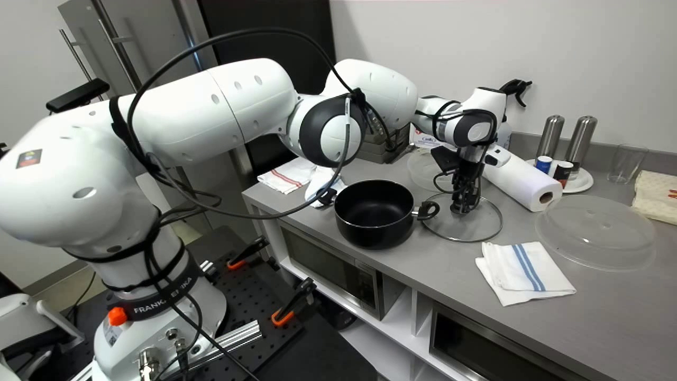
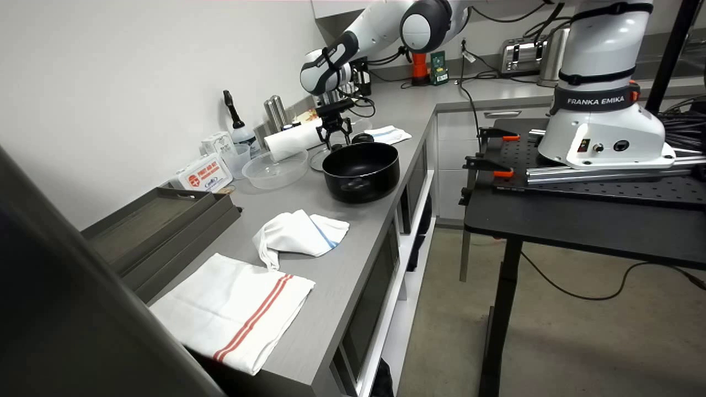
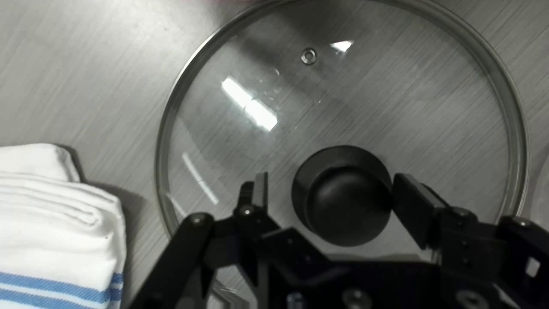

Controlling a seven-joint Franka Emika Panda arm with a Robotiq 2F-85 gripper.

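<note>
A round glass lid (image 3: 411,103) with a metal rim lies on the counter, its black knob (image 3: 347,198) facing up. My gripper is low over the lid, with its fingers partly open around the knob. In the wrist view the right finger (image 3: 414,206) is at the knob's edge, perhaps touching it, while a clear gap separates the left finger (image 3: 260,193) from it. An uncovered black pot (image 1: 374,219) stands beside the lid, one handle (image 1: 429,210) close to the lid's rim.
A folded blue-striped towel (image 1: 525,270) lies in front of the lid. Behind it is a paper towel roll (image 1: 520,181). Clear plastic covers (image 1: 596,232) rest nearby, and more towels (image 2: 241,307) lie beyond the pot. The front right of the counter (image 1: 625,311) is bare.
</note>
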